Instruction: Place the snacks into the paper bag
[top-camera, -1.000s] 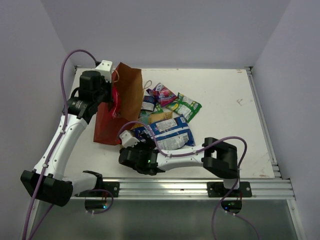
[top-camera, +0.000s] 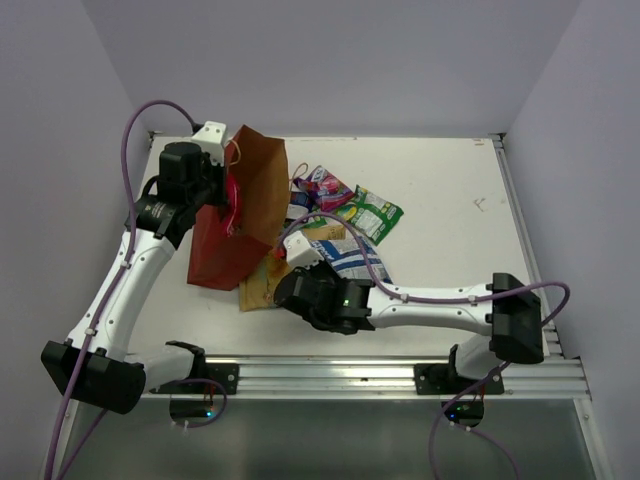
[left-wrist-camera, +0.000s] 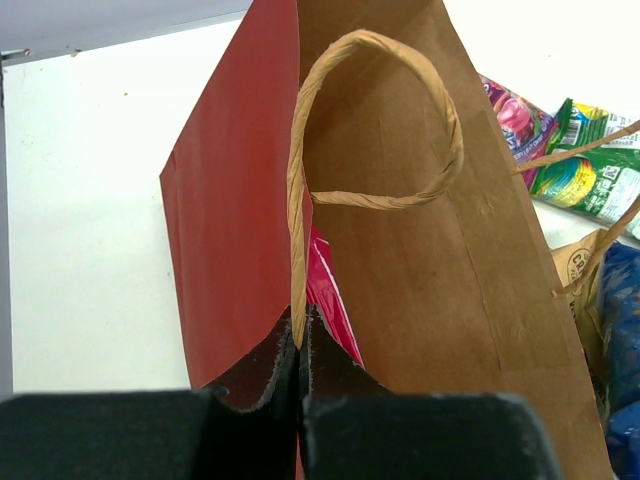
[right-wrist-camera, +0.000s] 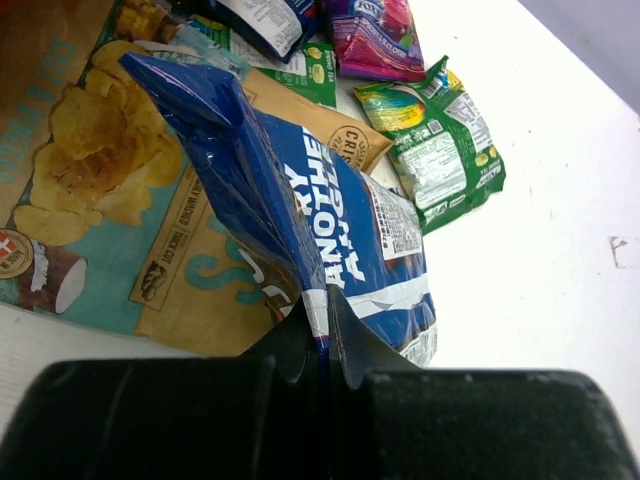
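A blue snack bag with white lettering is pinched by my right gripper, its foil bunched up between the fingers. In the top view, that bag shows partly behind the right gripper. My left gripper is shut on the rim and twisted handle of the red-brown paper bag, which stands upright with its mouth open. A pink-red packet lies inside it. Outside lie a tan-and-teal chip bag, a green packet, a purple packet and a dark blue packet.
The paper bag's second handle hangs on its right side, toward the loose snacks. White table is bare on the right, and grey walls enclose the work area.
My right gripper has moved right and slightly up in the top view, the blue bag creasing upward. The left arm looks still.
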